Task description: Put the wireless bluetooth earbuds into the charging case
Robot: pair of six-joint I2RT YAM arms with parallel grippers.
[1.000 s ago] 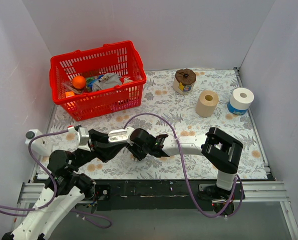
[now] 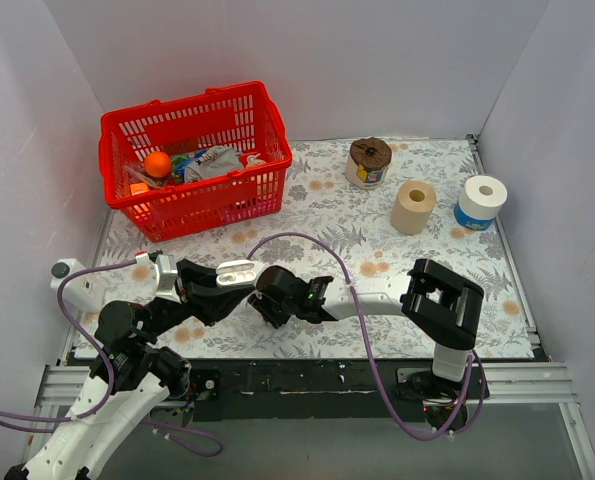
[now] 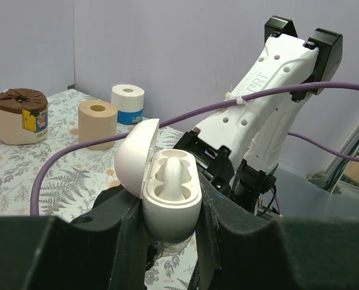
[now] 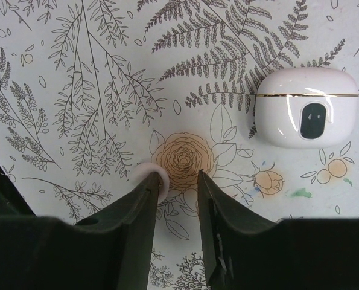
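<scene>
My left gripper is shut on a white charging case point(image 3: 172, 208), whose lid stands raised and whose two slots face up. In the top view the held case point(image 2: 239, 273) hangs beside the right arm's wrist. Low over the table, my right gripper is part open with a clear gap between its fingers. A white, curved earbud point(image 4: 162, 181) shows right at its left fingertip, partly hidden by that finger; whether they touch I cannot tell. Another white case point(image 4: 306, 109), lid closed, with a gold line and a dark oval window, lies on the table.
A red basket point(image 2: 202, 212) with assorted items stands at the back left. Paper rolls point(image 2: 413, 208) and a brown-topped roll point(image 2: 368, 163) stand at the back right. A purple cable point(image 2: 362, 320) arches over the right arm. The middle back of the table is free.
My right gripper has shifted slightly toward the table's front edge, in small steps. The left arm and its case have stayed still.
</scene>
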